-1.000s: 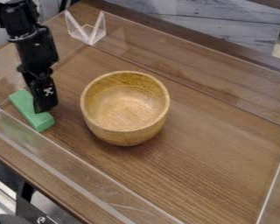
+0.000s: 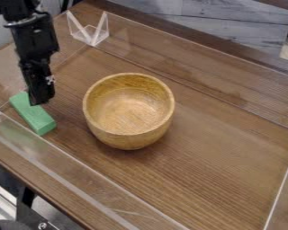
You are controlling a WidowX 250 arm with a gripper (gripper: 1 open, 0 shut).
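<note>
The dark gripper (image 2: pixel 39 97) hangs at the left of the camera view, just above and behind a green object (image 2: pixel 32 114) lying on the wooden table. It is shut, with nothing visible between its fingers. A round tan wooden bowl (image 2: pixel 129 112) stands to the right of them.
A clear plastic V-shaped piece (image 2: pixel 89 29) stands at the upper left. A white item at the left edge is only partly in view. The wooden table (image 2: pixel 219 135) is clear to the right of the bowl and in front of it.
The gripper has risen from low at the green object to a little above it. The green object remains on the table.
</note>
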